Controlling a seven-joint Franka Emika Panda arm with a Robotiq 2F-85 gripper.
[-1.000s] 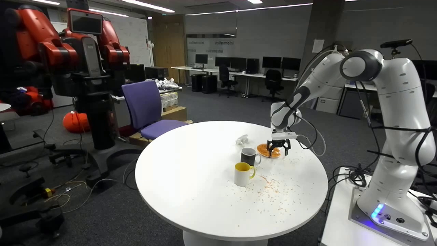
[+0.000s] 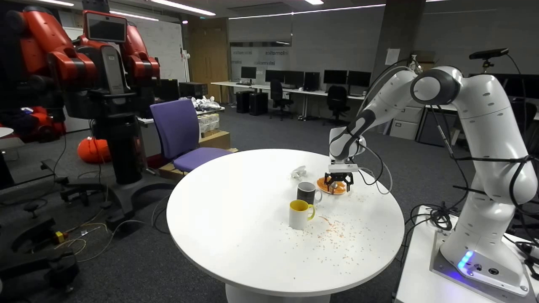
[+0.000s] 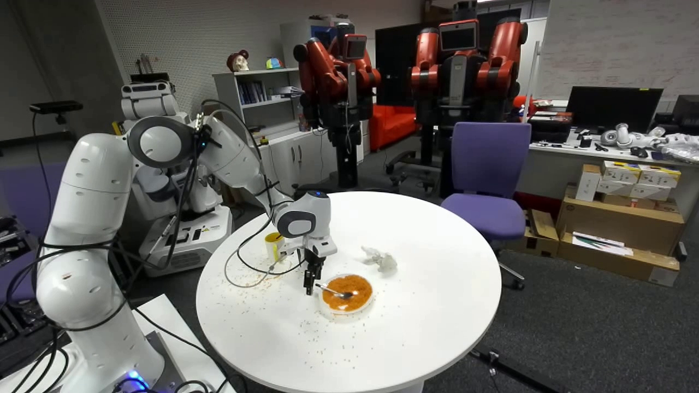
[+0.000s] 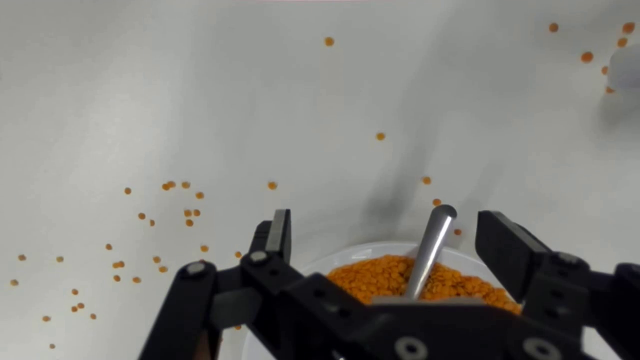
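Note:
A white bowl (image 3: 341, 317) of orange lentils (image 3: 357, 287) stands on the round white table, a metal spoon (image 3: 325, 288) resting in it with its handle over the rim. My gripper (image 2: 339, 190) is low over the bowl, open, with nothing gripped. In the wrist view the spoon's handle (image 4: 429, 246) shows between the spread fingers, closer to the right one and apart from it. The gripper's body hides the bowl's lower part there. A dark grey mug (image 2: 305, 193) and a white mug with yellow inside (image 2: 298, 217) stand near the bowl.
Loose lentils (image 2: 336, 235) are scattered over the table around the mugs and bowl. A crumpled clear wrapper (image 3: 380, 259) lies beside the bowl. Much of the table (image 2: 227, 202) on the side away from the arm is clear.
My gripper has moved a little to the left in exterior view 1, further over the bowl. The bowl and the mugs stand where they were.

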